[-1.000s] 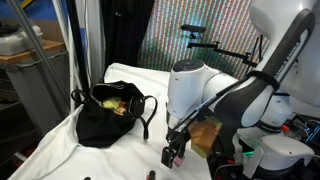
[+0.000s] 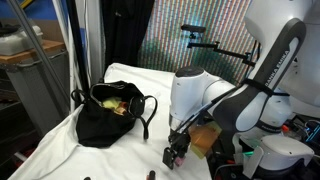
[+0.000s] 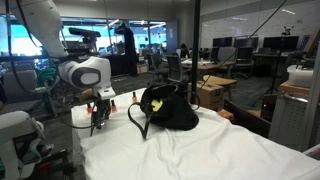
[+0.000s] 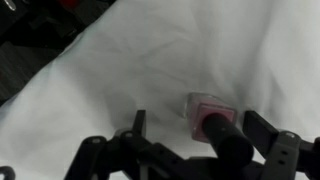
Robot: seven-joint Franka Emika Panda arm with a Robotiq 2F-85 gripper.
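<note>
Seen from the wrist, a small bottle with a black cap and a pinkish body (image 4: 212,108) stands on white cloth. My open gripper has one finger on each side of it, with gaps visible beside the bottle. In exterior view 1 the gripper (image 2: 175,157) is low over the cloth, right of the black bag (image 2: 106,122); the pinkish bottle shows only partly among its fingers. Exterior view 2 has the gripper (image 3: 97,121) at the left, close above the cloth.
The bag (image 3: 174,112) lies open with yellowish and other items inside, its strap loose on the cloth. Small bottles stand nearby, one an orange-topped bottle (image 3: 134,98). Much of the white cloth (image 3: 210,150) is bare.
The arm has come down slightly over the last second, around the same spot. The bag and the cloth have not moved.
</note>
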